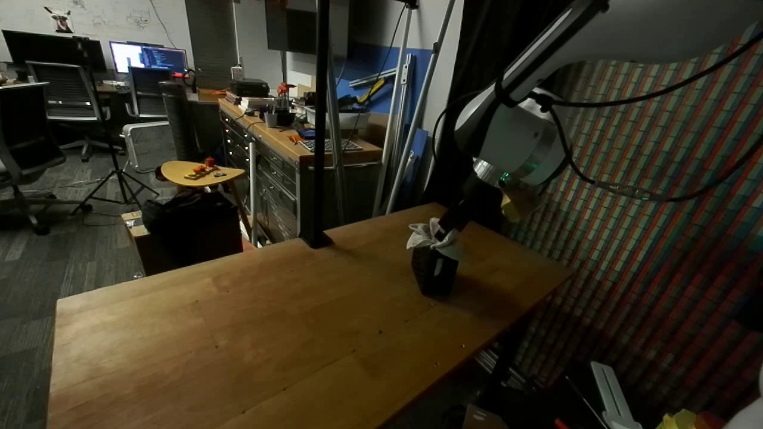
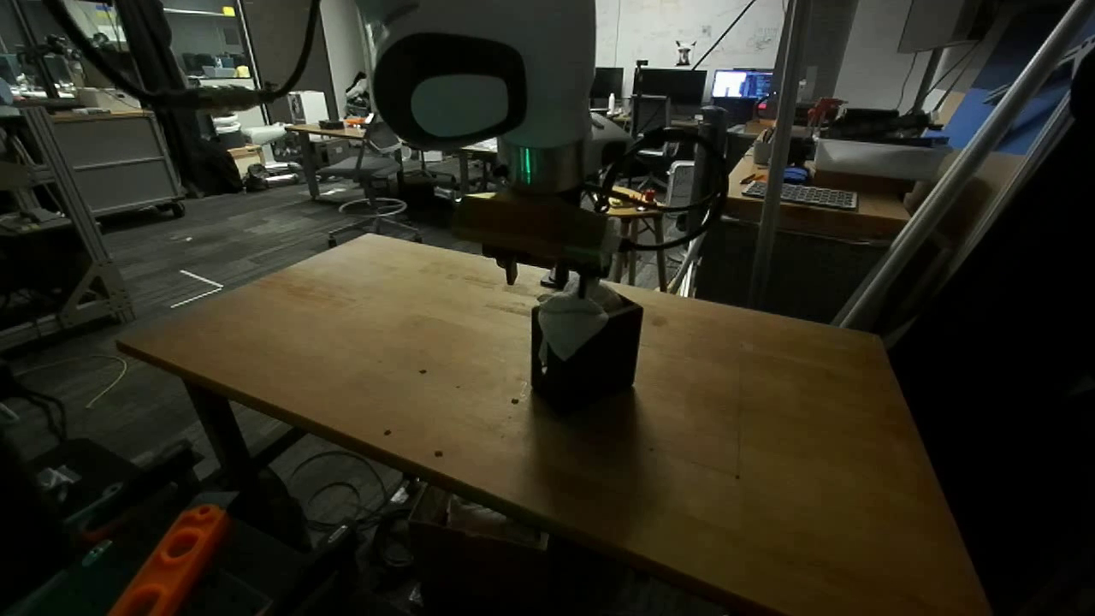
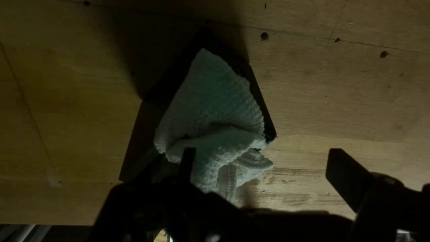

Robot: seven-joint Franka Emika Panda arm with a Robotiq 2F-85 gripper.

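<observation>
A black box-shaped basket (image 2: 600, 354) stands upright on the wooden table. Stuffed in its top, a white cloth (image 2: 571, 327) hangs partly over the rim; the wrist view shows the same cloth (image 3: 213, 96) folded across the opening. My gripper (image 2: 547, 279) is right above the basket, pointing down, its fingers wide apart. One dark finger (image 3: 187, 165) is against or just over the cloth at the basket's edge; whether it touches cannot be told. The other finger (image 3: 348, 177) is out over bare table, clear of the basket. Nothing is clamped between them.
The wooden table (image 1: 236, 336) is otherwise bare, with wide free room away from the basket. A black upright post (image 1: 319, 143) stands at its back edge. Close to the arm's side hangs a striped curtain (image 1: 644, 200). Cables loop along the arm.
</observation>
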